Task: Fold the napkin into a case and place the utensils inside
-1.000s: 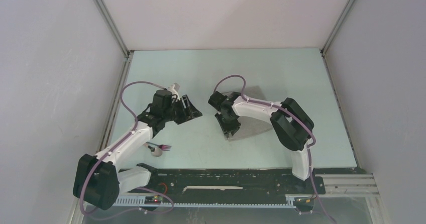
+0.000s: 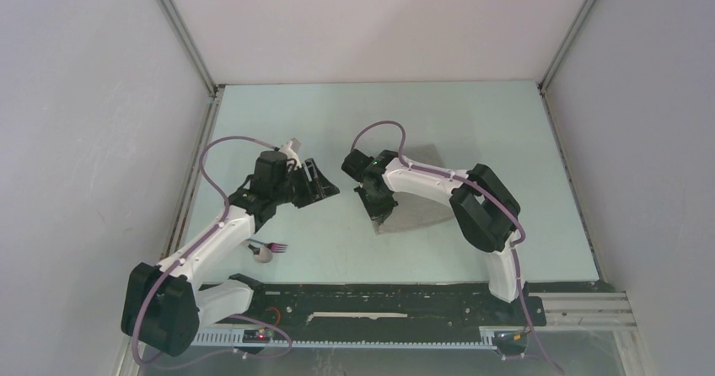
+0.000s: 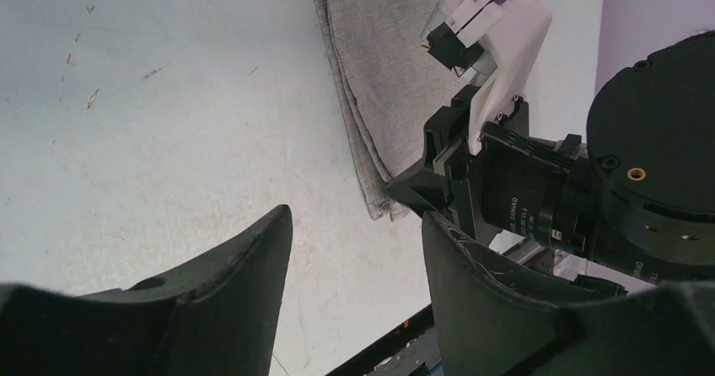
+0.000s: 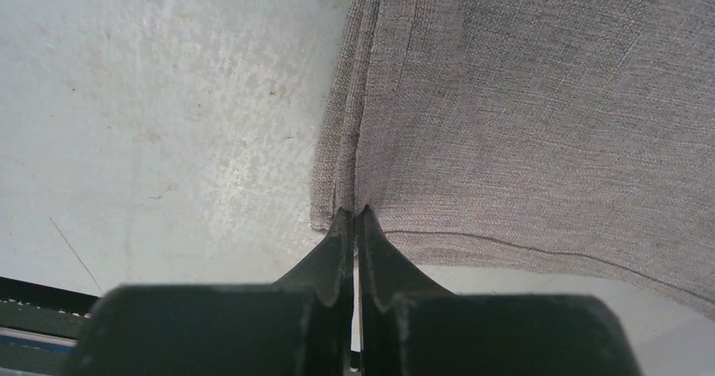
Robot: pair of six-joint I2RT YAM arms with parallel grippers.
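The grey napkin [image 2: 422, 212] lies folded in layers right of the table's middle, partly covered by the right arm. At its near left corner, my right gripper is shut, its fingertips against the layered edge; whether a thin bit of cloth is caught between them is not clear. My left gripper stands open, left of the napkin, with an empty gap between its fingers. A fork [image 2: 276, 247] with dark pink tines and a spoon [image 2: 263, 256] lie at the near left, partly hidden by the left arm.
The pale table [image 2: 303, 110] is clear along its far side and to the right of the napkin. Between the left gripper and the napkin is a narrow bare strip. The near edge drops to a dark rail [image 2: 438, 296].
My right gripper has shifted slightly left, and the napkin's near left corner appears a little further left too. The left arm and the utensils look unmoved.
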